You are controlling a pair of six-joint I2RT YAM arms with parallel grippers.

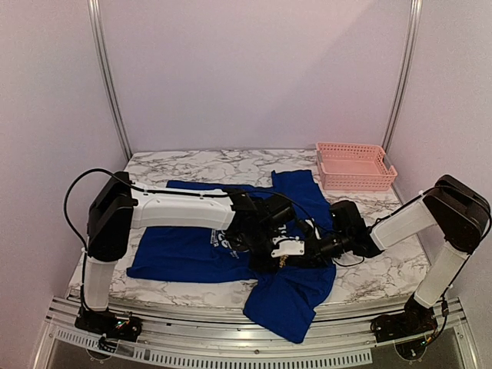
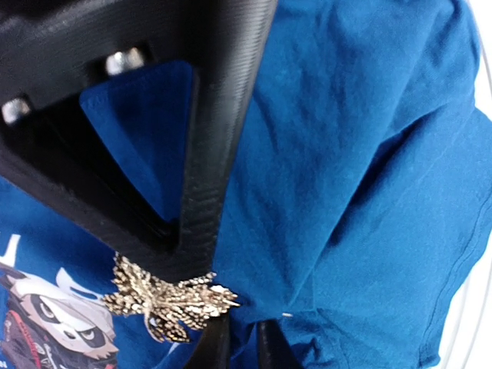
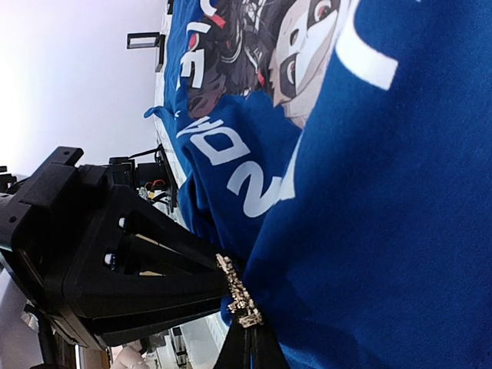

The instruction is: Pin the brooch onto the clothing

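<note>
A gold beaded brooch [image 2: 169, 307] lies against the blue shirt [image 1: 177, 261], near its printed raccoon figure. In the left wrist view my left gripper's fingertips [image 2: 261, 338] are at the bottom edge, just below the brooch, and the other gripper's black body reaches over from the top left. In the right wrist view my right gripper is shut at the brooch's lower end, and whether it pinches brooch or cloth is unclear. The left gripper's opening is hard to see; both grippers meet at the shirt's right half in the top view.
A pink basket [image 1: 355, 181] stands at the back right. Bare marble table [image 1: 200, 157] shows along the back and at the right. Side walls bound the space, and the shirt's sleeve hangs toward the front edge.
</note>
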